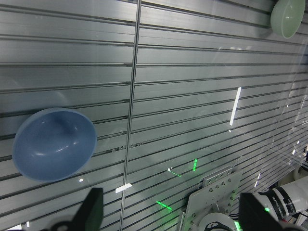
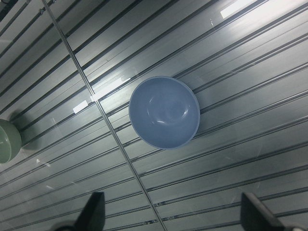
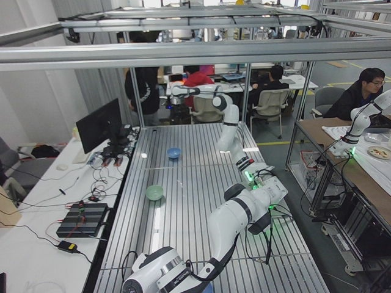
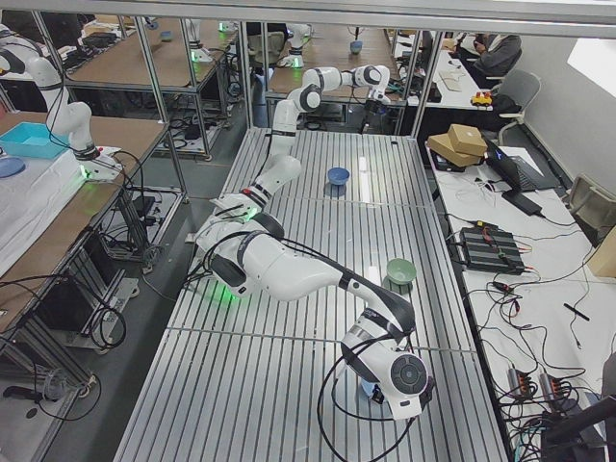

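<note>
On the slatted metal table stand a blue bowl (image 3: 173, 152) at the far part, a green bowl (image 3: 154, 192) in the middle, and a second blue bowl (image 4: 369, 387) at the near end of the camera right view, mostly hidden under an arm. In the left wrist view a blue bowl (image 1: 54, 144) lies below my left gripper, the green bowl (image 1: 287, 17) at top right. The right wrist view shows a blue bowl (image 2: 164, 112) below my right gripper, the green bowl (image 2: 7, 142) at left. Both grippers' fingers are apart, nothing between them.
The two arms are mounted on a plate along one long side of the metal table (image 3: 195, 256). A white desk (image 4: 520, 337) with monitor, boxes and cables runs along the other side. The table is otherwise clear around the bowls.
</note>
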